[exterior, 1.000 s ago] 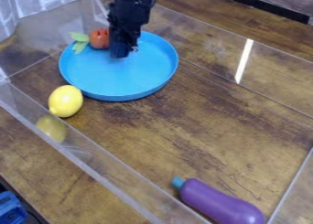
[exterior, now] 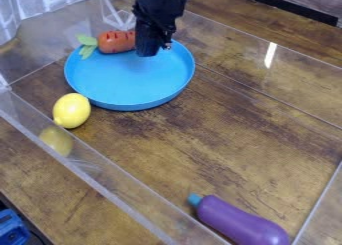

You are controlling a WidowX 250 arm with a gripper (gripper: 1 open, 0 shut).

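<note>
A blue plate (exterior: 130,86) lies in the upper left of the camera view. An orange carrot toy (exterior: 116,42) with green leaves rests at the plate's back edge. My black gripper (exterior: 147,43) is just right of the carrot, above the back of the plate; its fingertips are dark and small, and it looks shut, with nothing clearly visible between them.
A yellow lemon (exterior: 71,110) sits left-front of the plate, and a purple eggplant (exterior: 239,221) lies at the lower right. Clear plastic walls border the wooden surface. The middle and right of the wood are otherwise bare.
My gripper has risen and shifted slightly right from low over the plate's back. More of the carrot now shows beside it.
</note>
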